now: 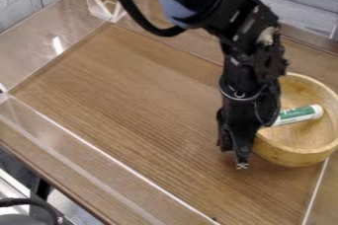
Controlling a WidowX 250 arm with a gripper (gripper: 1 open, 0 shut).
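My black gripper points down at the right of the table, just at the left rim of a wooden bowl. It appears shut; whether anything sits between its dark fingertips is hard to see. In the bowl, to the right of the gripper, lies a white and green cylinder, partly hidden behind the gripper.
The bare wooden tabletop fills the left and middle, clear of objects. Clear plastic edging runs along its left side. A white plank wall stands at the back right, and black cables hang from the arm and lie at the lower left.
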